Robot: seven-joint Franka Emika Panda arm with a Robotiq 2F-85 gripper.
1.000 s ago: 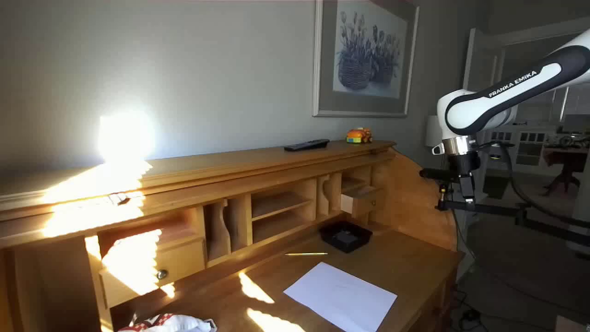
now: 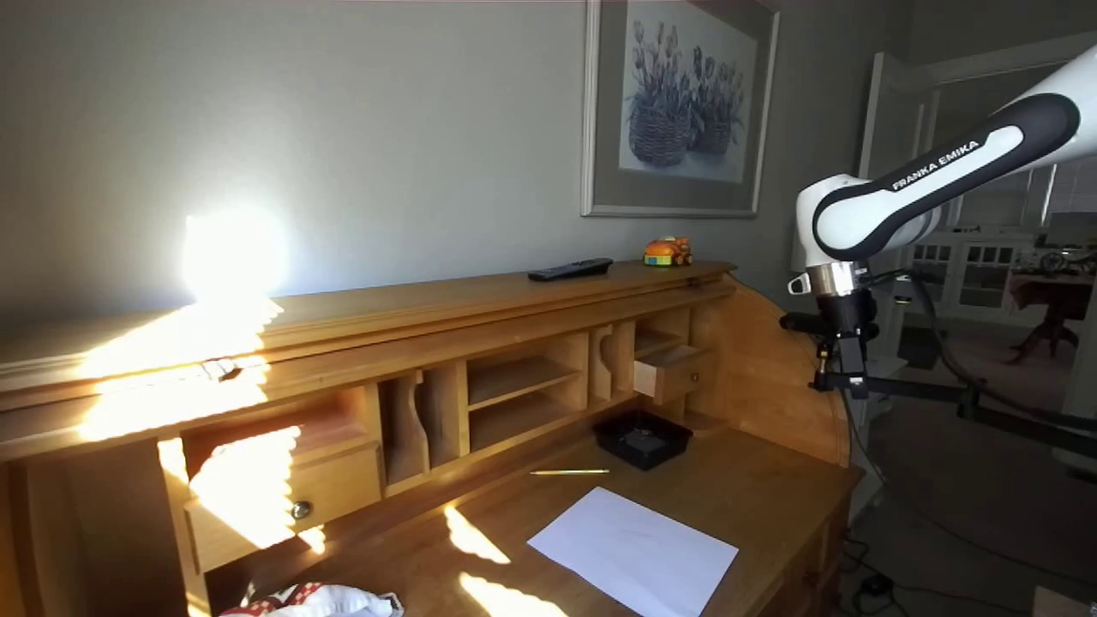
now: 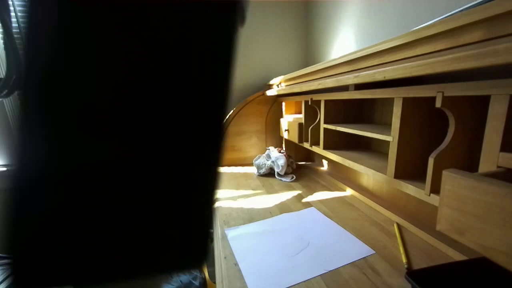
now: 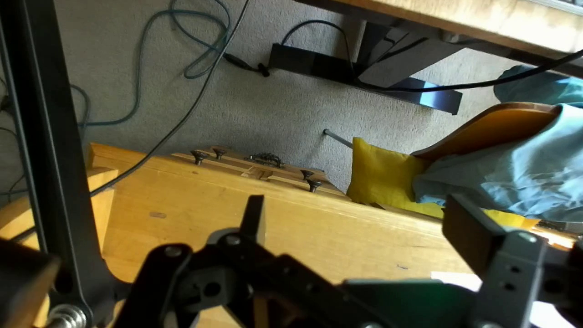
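Note:
My gripper is open in the wrist view, its two fingers wide apart and nothing held between them. In exterior view 1 it hangs by the desk's right end, above desk height and clear of everything on the desktop. A white sheet of paper [image 2: 635,550] lies flat there, with faint marks on it in exterior view 2. Behind the paper are a yellow pencil [image 2: 568,472] and a black tray [image 2: 644,439], whose contents I cannot make out. A small drawer [image 2: 670,374] at the right stands partly pulled out.
On the top shelf sit a dark remote [image 2: 571,269] and an orange toy truck [image 2: 668,252]. A bunched white and red cloth [image 3: 273,163] rests at the desk's far left. A black camera bar [image 2: 915,390] stands close to the gripper. Some black object blocks exterior view 2's left half.
The arm has shifted a little to the left and slightly down in exterior view 1. Everything on the desk is where it was.

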